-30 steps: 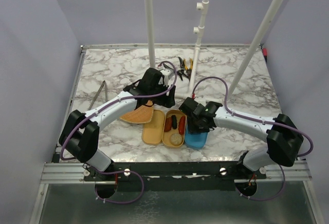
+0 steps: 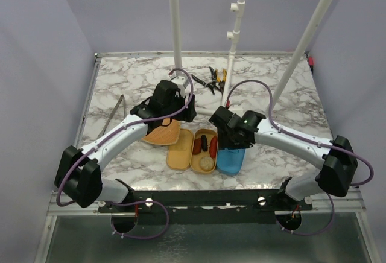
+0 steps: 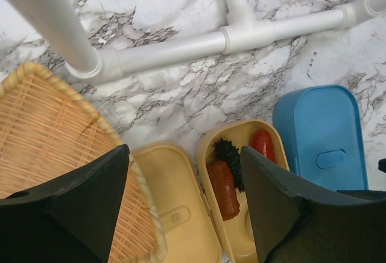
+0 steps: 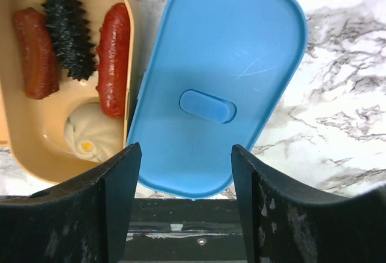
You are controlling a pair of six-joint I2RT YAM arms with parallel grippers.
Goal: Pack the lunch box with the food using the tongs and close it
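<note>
The cream lunch box [image 2: 203, 161] holds two sausages [image 4: 113, 61], a dark spiky sea cucumber [image 4: 65, 28] and a pale bun [image 4: 90, 133]. A blue lidded box [image 4: 223, 52] stands to its right, a flat yellow lid [image 2: 178, 154] to its left. My left gripper is open, raised above the basket and the yellow lid, with nothing held. My right gripper is open and empty above the blue box's near part.
A woven basket [image 3: 48, 148] lies left of the boxes. White pipes [image 3: 169, 52] cross behind them, with pliers [image 2: 214, 82] farther back. Marble is bare right of the blue box [image 2: 277, 118].
Both arms have moved: my left gripper went back to the left, away from the boxes' middle, and my right gripper rose slightly, away from the blue box.
</note>
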